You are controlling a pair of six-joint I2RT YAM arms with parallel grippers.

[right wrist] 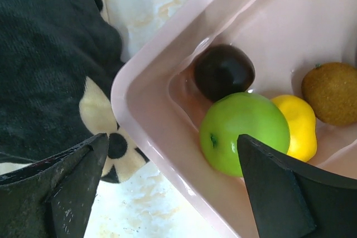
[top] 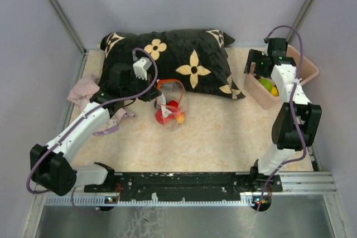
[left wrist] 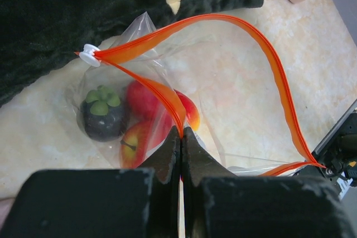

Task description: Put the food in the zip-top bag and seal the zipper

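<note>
The clear zip bag (left wrist: 240, 93) with orange zipper and white slider (left wrist: 89, 54) lies open, holding red apples (left wrist: 135, 146), a dark fruit (left wrist: 102, 118) and a yellow-red fruit. My left gripper is shut at the zipper edge; any film between its tips is hard to tell. My right gripper is open above the pink bin (right wrist: 145, 126), over a green fruit (right wrist: 234, 126), yellow fruit (right wrist: 301, 129), dark fruit (right wrist: 223, 71) and brown fruit (right wrist: 329, 93).
A black flowered pillow (top: 139, 59) fills the back; a pink cloth (top: 86, 90) lies at left. The table's front middle (top: 212, 143) is clear.
</note>
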